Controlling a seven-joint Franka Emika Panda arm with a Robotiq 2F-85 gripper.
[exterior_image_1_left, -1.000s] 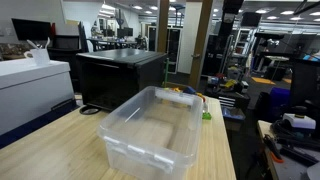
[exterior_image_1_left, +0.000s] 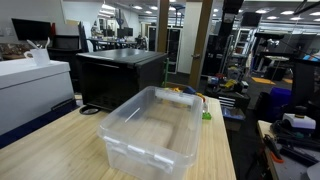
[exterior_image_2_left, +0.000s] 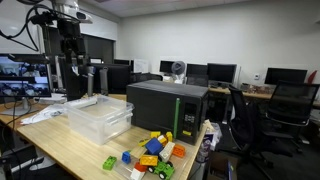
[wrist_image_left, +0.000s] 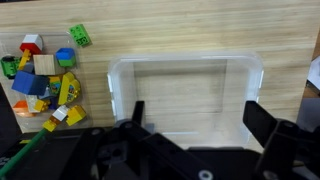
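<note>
An empty clear plastic bin (exterior_image_1_left: 150, 153) stands on the wooden table, also seen in exterior view 2 as a pale box (exterior_image_2_left: 100, 122). High above it is my gripper, whose two dark fingers stand wide apart over the bin in the wrist view. Nothing shows between them. Colourful toy blocks lie in a group to the left in the wrist view, among them a yellow block (wrist_image_left: 69, 89), a red block (wrist_image_left: 32, 44) and a wooden block (wrist_image_left: 45, 65). A green block (wrist_image_left: 80, 35) lies a little apart from the group.
A black box-shaped appliance (exterior_image_2_left: 166, 110) with a green strip stands on the table beside the bin and blocks. Farther back is a white box (exterior_image_1_left: 35, 88). Bare tabletop (exterior_image_1_left: 60, 145) lies to the bin's left in exterior view 1.
</note>
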